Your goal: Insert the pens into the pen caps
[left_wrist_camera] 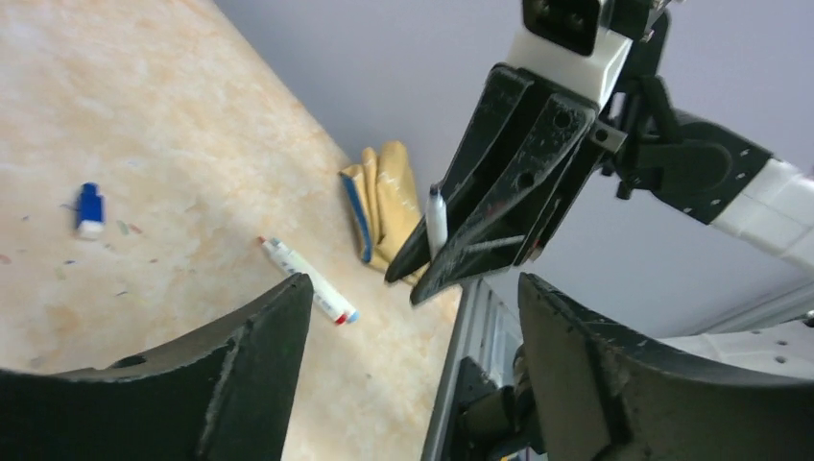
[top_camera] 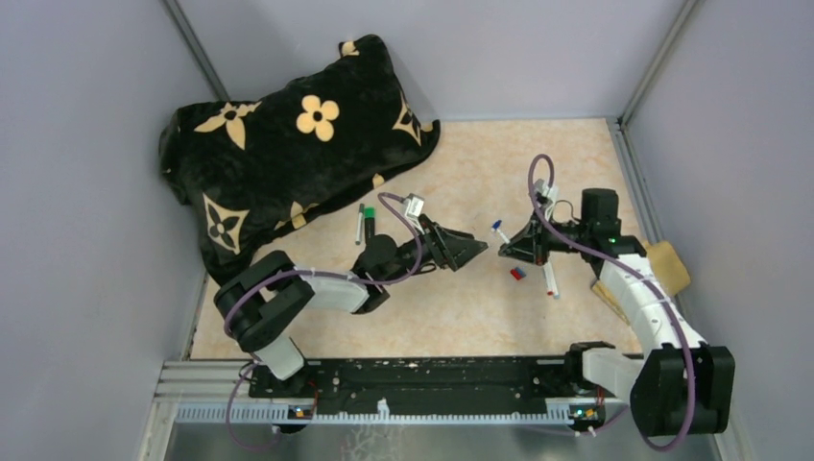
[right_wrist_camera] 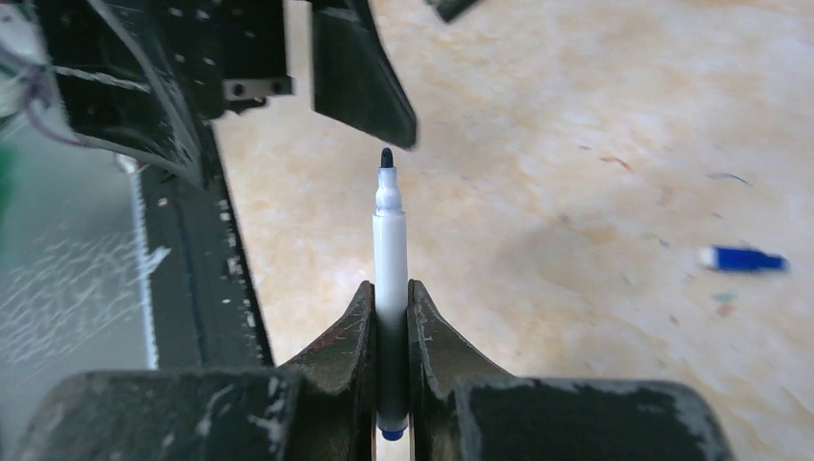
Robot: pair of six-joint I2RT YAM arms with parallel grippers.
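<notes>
A white pen [right_wrist_camera: 391, 269] with an uncovered dark tip and blue end is held upright in the right wrist view by my right gripper, shut on its barrel. My left gripper [top_camera: 480, 248] faces it from the left; in the left wrist view its fingers stand apart with nothing seen between them. A small blue cap lies on the table, also seen in the left wrist view [left_wrist_camera: 90, 211]. Other pens [left_wrist_camera: 307, 279] lie right of centre, and a green-capped pen [top_camera: 369, 225] and a thin pen [top_camera: 360, 224] lie left of centre.
A large black patterned cushion [top_camera: 288, 154] fills the back left. A folded tan cloth [top_camera: 667, 269] lies at the right edge by the right arm. The table [top_camera: 509, 163] is clear toward the back right and the front middle.
</notes>
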